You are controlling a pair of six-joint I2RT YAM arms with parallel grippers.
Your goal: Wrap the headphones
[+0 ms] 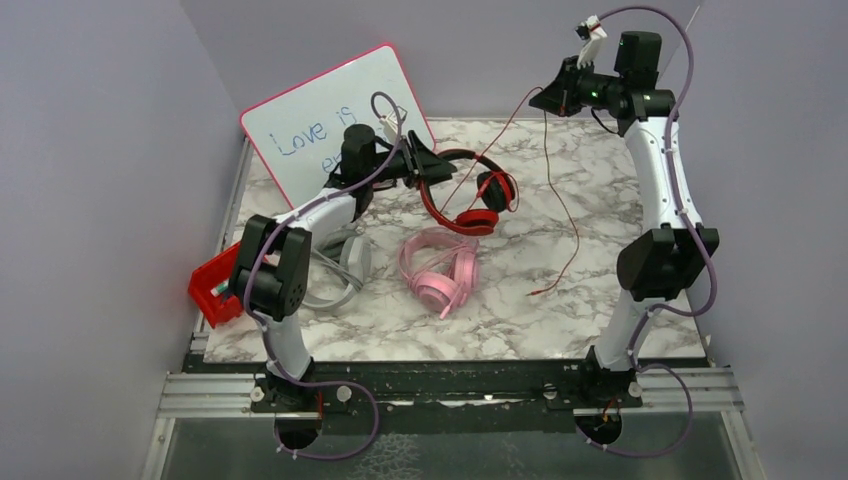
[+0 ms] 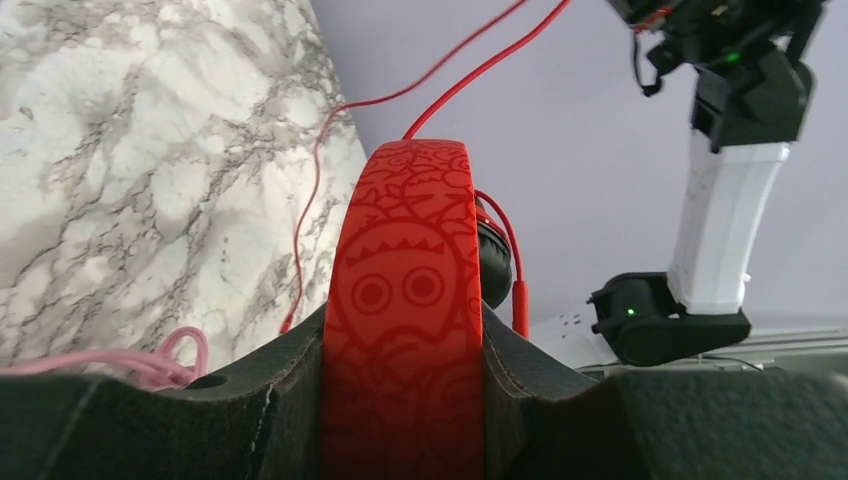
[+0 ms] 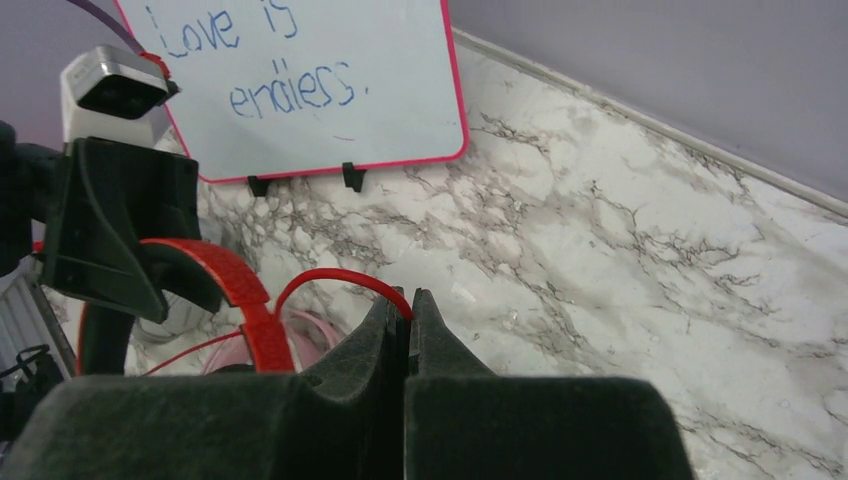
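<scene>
Red-and-black headphones (image 1: 474,222) hang in the air, with my left gripper (image 1: 430,172) shut on their headband (image 2: 400,300), which fills the left wrist view's lower middle. My right gripper (image 1: 545,100) is raised at the back right and shut, with the thin red cable (image 1: 567,215) draped at its tips; in the right wrist view the cable (image 3: 340,275) runs into the fingers. From there one strand runs to the headphones and another hangs down, its plug end (image 1: 535,292) on the marble table.
Pink headphones (image 1: 438,288) lie mid-table, grey headphones (image 1: 355,262) left of them. A red basket (image 1: 215,315) sits at the left edge, a whiteboard (image 1: 300,110) at the back left. The table's right part (image 1: 620,320) is clear apart from the cable.
</scene>
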